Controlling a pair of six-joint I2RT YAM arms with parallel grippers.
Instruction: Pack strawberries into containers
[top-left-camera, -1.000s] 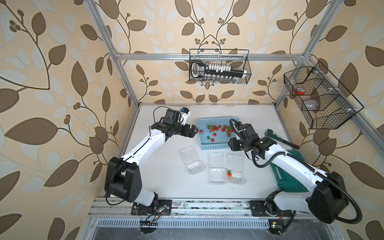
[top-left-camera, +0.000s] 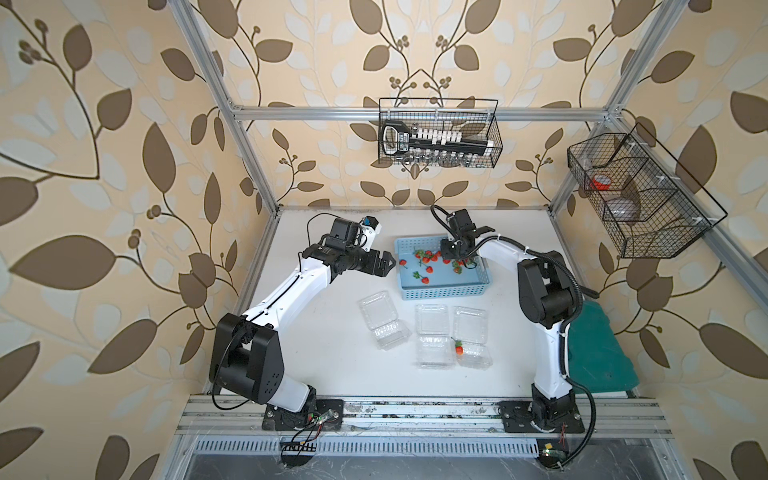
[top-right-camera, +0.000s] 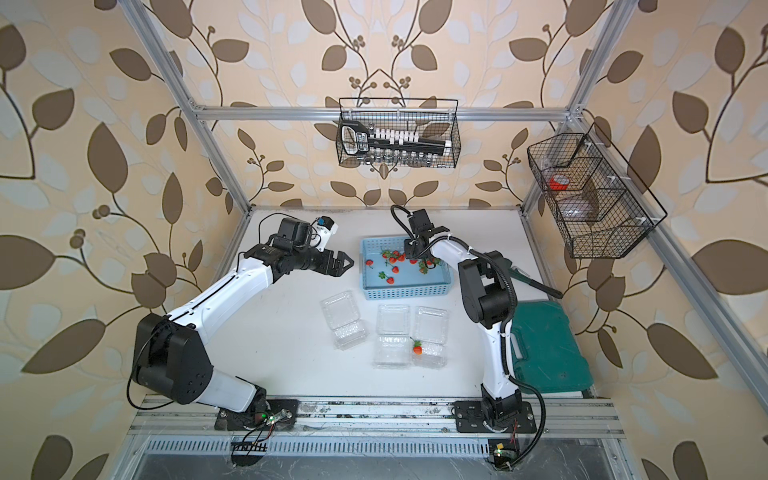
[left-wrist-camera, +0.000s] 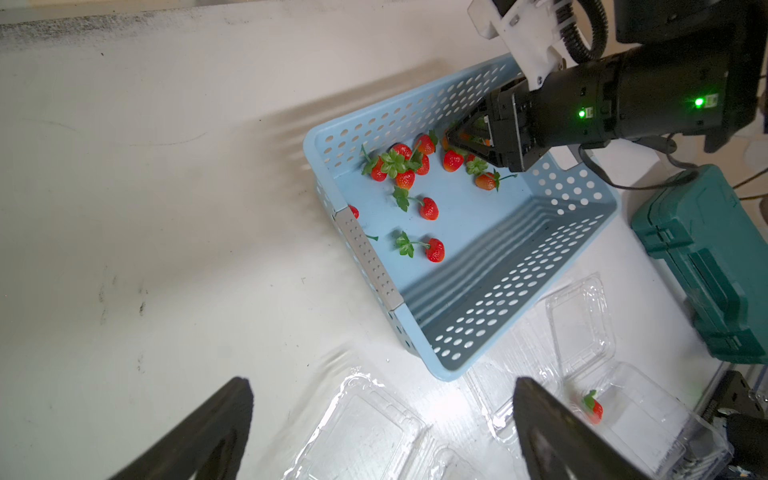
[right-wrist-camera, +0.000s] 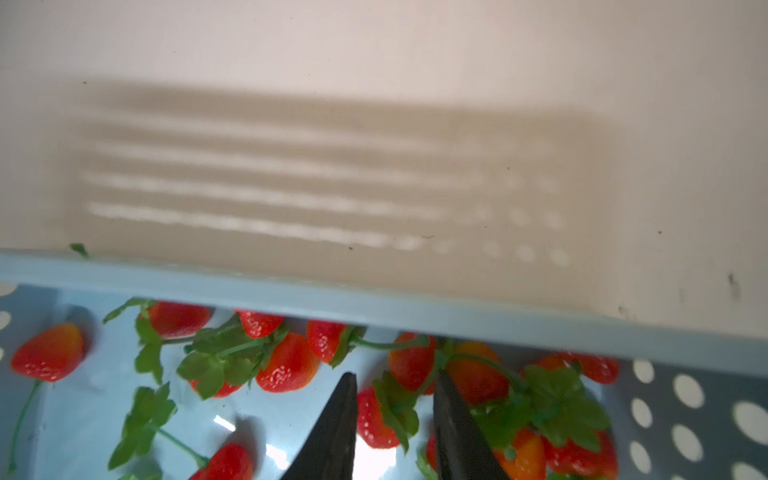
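Observation:
A blue perforated basket (left-wrist-camera: 368, 264) holds loose strawberries (left-wrist-camera: 429, 208) with green stems. My right gripper is over the strawberry pile near the basket's back wall, fingers part open, a strawberry (right-wrist-camera: 376, 420) showing beyond them. My left gripper (top-left-camera: 381, 264) stands open and empty above the table just left of the basket. In front lie three open clear containers: left (top-left-camera: 390, 332), middle (top-left-camera: 434, 349), right (top-left-camera: 477, 356). One strawberry (top-left-camera: 458, 349) sits at the right container's left side.
A teal case (top-right-camera: 552, 348) lies at the table's right edge. Wire baskets (top-left-camera: 439, 136) hang on the back and right walls. The table (top-left-camera: 312, 360) is mostly clear at left and front-left.
My right arm has swung back and left from near the containers to above the pile in the blue basket. The left arm has not moved.

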